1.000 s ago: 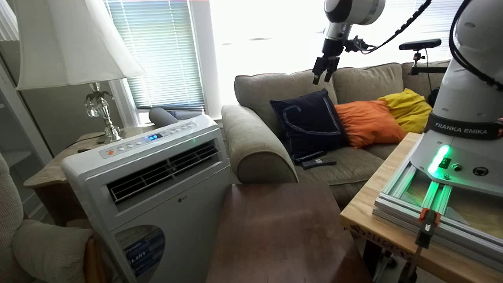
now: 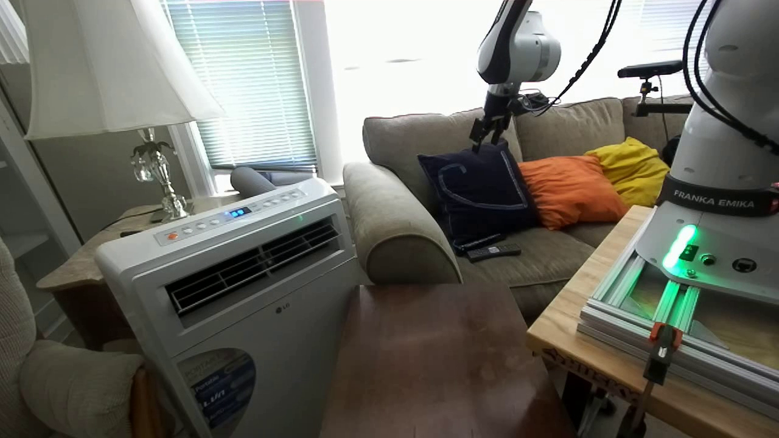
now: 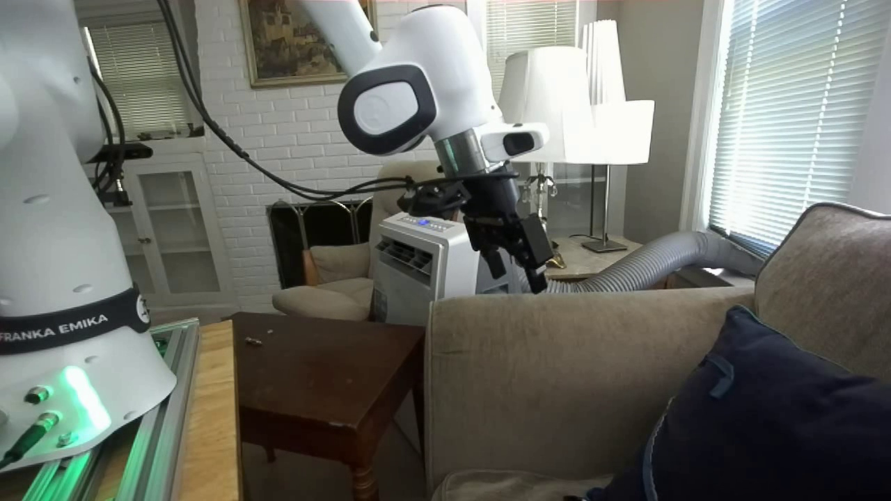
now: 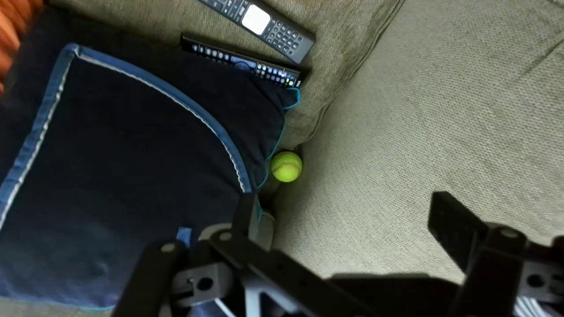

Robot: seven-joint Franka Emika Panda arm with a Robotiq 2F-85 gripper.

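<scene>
My gripper is open, its two fingers spread wide with nothing between them. In exterior view 1 the gripper (image 2: 486, 140) hangs at the top of the dark blue pillow (image 2: 482, 191) on the couch; in exterior view 2 the gripper (image 3: 519, 282) appears above the couch arm. The wrist view looks down on the pillow (image 4: 137, 153) and a yellow-green tennis ball (image 4: 286, 166). That ball lies in the gap between the pillow's edge and the couch arm, ahead of my fingers and apart from them. Neither exterior view shows the ball.
Two remotes, one grey (image 4: 285, 39) and one black (image 4: 240, 60), lie on the seat by the pillow. The couch arm (image 2: 394, 212) rises beside them. An orange pillow (image 2: 573, 191) and a yellow pillow (image 2: 633, 171) sit farther along. The brown table (image 2: 438, 358) is mostly bare.
Compared with a second ago, my gripper has come down and slightly left in exterior view 1, toward the dark blue pillow. Pillows and remotes have stayed put.
</scene>
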